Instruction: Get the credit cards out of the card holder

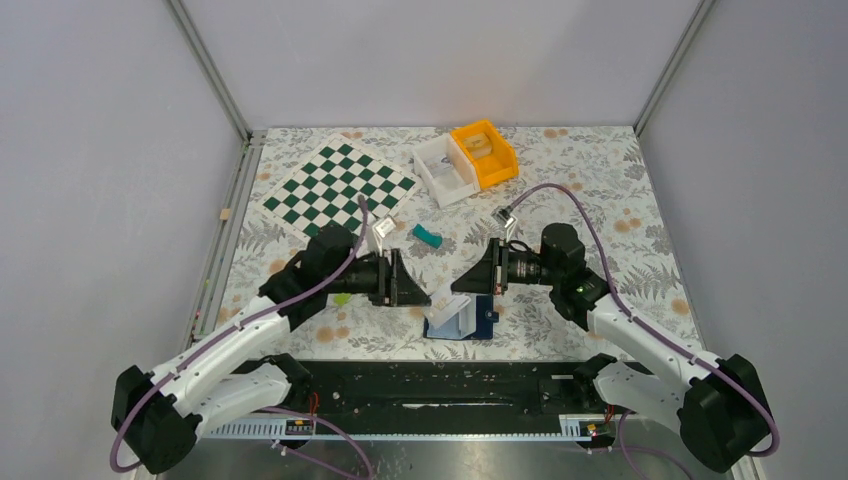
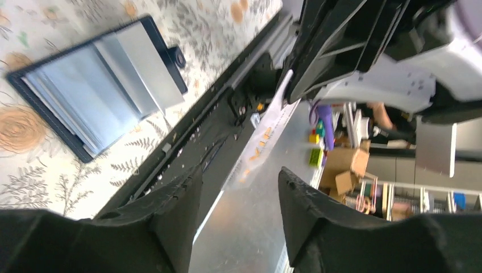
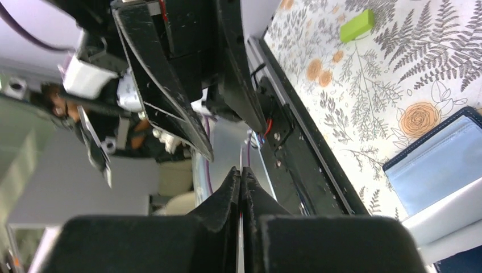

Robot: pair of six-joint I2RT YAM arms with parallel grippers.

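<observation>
A navy card holder [image 1: 484,328] lies open near the table's front edge, its clear sleeves [image 2: 102,79] facing up. Above it, a whitish card with orange marks [image 2: 258,145] hangs from the tips of my right gripper [image 1: 457,288], which is shut on it. The right wrist view shows those fingers pressed together, with the card only a thin pale line beyond them. My left gripper is open, its fingers apart with the card's lower part seen between them; whether they touch it is unclear. Sleeve contents cannot be made out.
White bin [image 1: 447,170] and orange bin [image 1: 487,155] stand at the back. A green-and-white checkered board [image 1: 340,185] lies back left, a teal object [image 1: 427,236] lies mid-table, and a small green block [image 3: 357,25] sits left. The table's right side is clear.
</observation>
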